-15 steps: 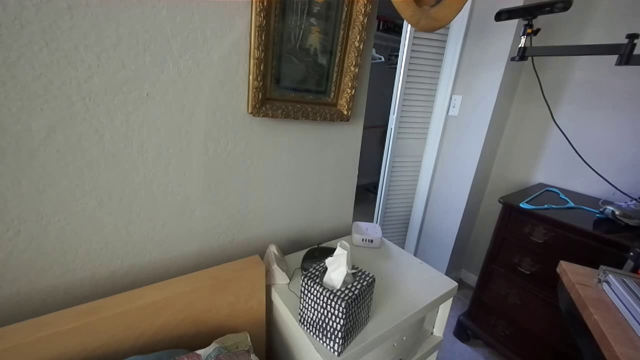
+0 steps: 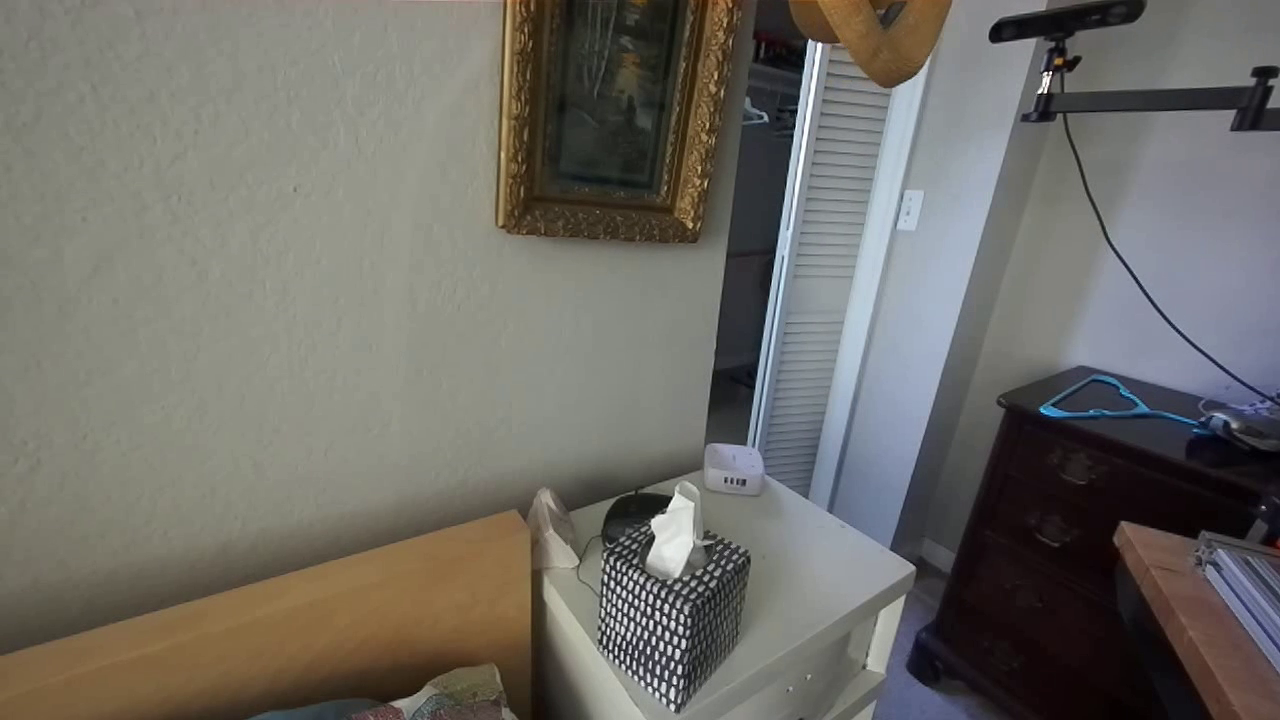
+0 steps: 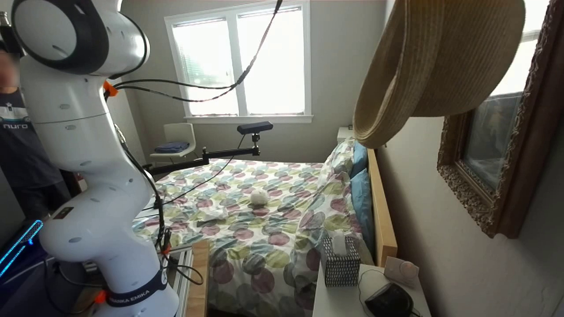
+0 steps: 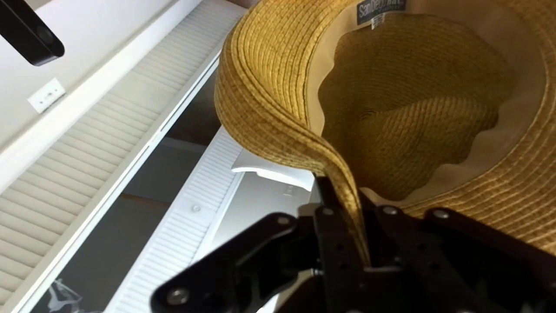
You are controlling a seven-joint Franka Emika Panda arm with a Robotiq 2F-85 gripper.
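Observation:
A tan woven straw hat (image 4: 271,99) fills the upper right of the wrist view, its hollow crown and inner band facing the camera. My gripper is shut on the hat's brim, which runs down between the dark fingers. In exterior view 2 the hat (image 3: 449,58) hangs large at the upper right, in front of part of the framed picture. Only a lower piece of the hat (image 2: 888,48) shows at the top edge of exterior view 1. Both exterior views leave the gripper out of sight.
A gold-framed picture (image 2: 516,144) hangs on the wall near the louvered closet door (image 2: 828,240). Below stands a white nightstand (image 2: 828,564) bearing a patterned tissue box (image 2: 672,624). The bed (image 3: 248,232) lies beyond, and a camera on an arm (image 3: 227,153) juts over it.
In exterior view 1 the hat has come lower and slightly right, and its tilt differs, so more of its brim shows. The furniture has stayed put.

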